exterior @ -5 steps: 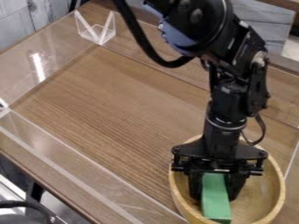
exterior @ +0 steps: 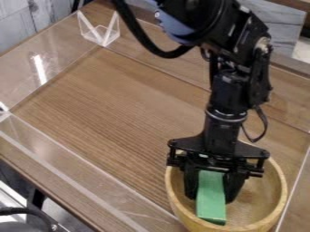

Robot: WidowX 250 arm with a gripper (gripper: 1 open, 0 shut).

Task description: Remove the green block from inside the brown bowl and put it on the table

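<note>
The green block (exterior: 211,197) stands out against the inside of the brown bowl (exterior: 277,207) at the lower right. Reaching down over that bowl, my black gripper (exterior: 211,178) is shut on the block's upper end. Its fingers hide the upper part of the block. Whether the block's lower end touches the bowl cannot be told from this angle.
Bare wooden table (exterior: 121,113) spreads to the left of the bowl, free of objects. A clear plastic piece (exterior: 101,29) lies at the far left corner. Dark cables (exterior: 27,214) show at the lower left, past the table's edge.
The gripper has shifted slightly left and up, and the green block has moved with it. The bowl has also shifted a little left.
</note>
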